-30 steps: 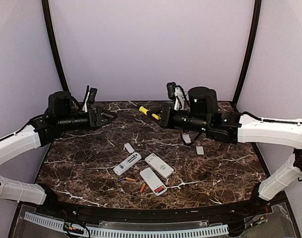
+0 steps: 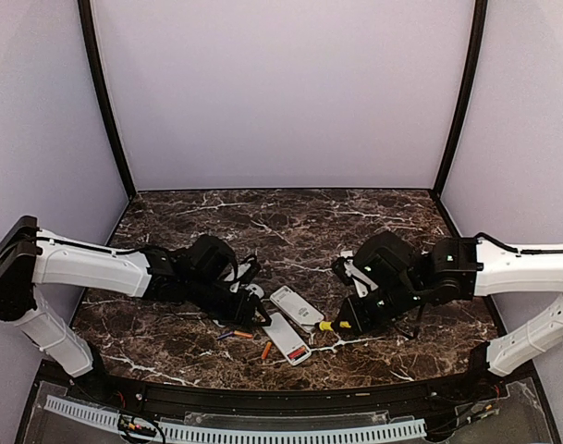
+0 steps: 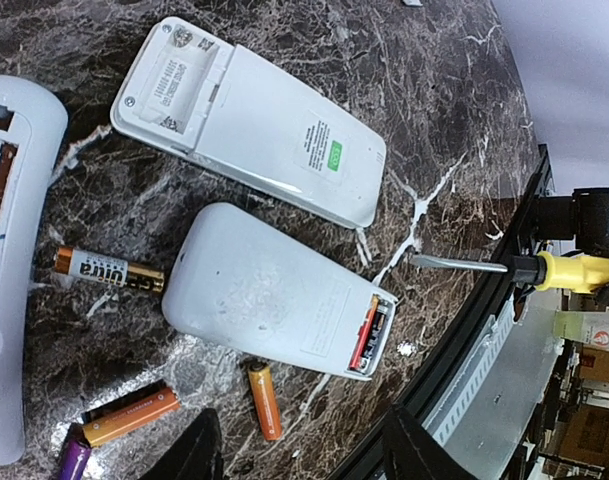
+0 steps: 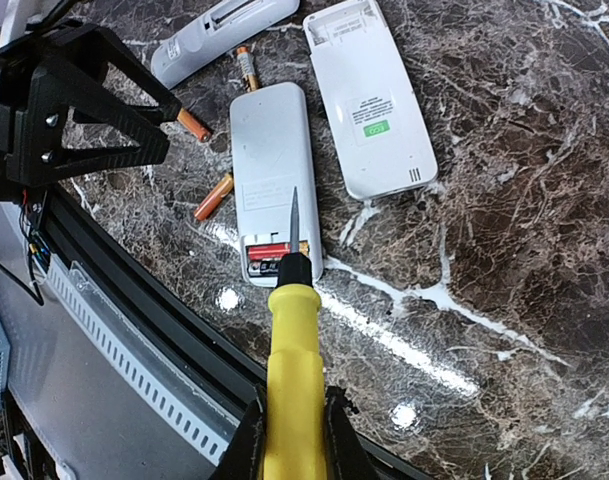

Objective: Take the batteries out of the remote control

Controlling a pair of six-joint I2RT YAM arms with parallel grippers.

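A white remote (image 3: 254,280) lies with its battery bay open at one end, showing a red battery (image 4: 269,251) beside a dark one. My left gripper hangs over it, fingers parted with nothing between them. My right gripper is shut on a yellow-handled screwdriver (image 4: 294,340), its tip above that remote near the bay. A second white remote (image 3: 254,120) lies alongside, and a third (image 3: 4,360) at the other side. Loose batteries (image 3: 109,268) lie around them, among them an orange one (image 3: 264,400).
The table (image 2: 281,222) has free room at the back. Its dark front edge (image 2: 263,396) runs close by the remotes, with a metal rail beyond. Pale walls stand on the sides and behind.
Both arms have come down and forward to the remotes; the left moved right, and the screwdriver in my right gripper now points low toward the open bay.
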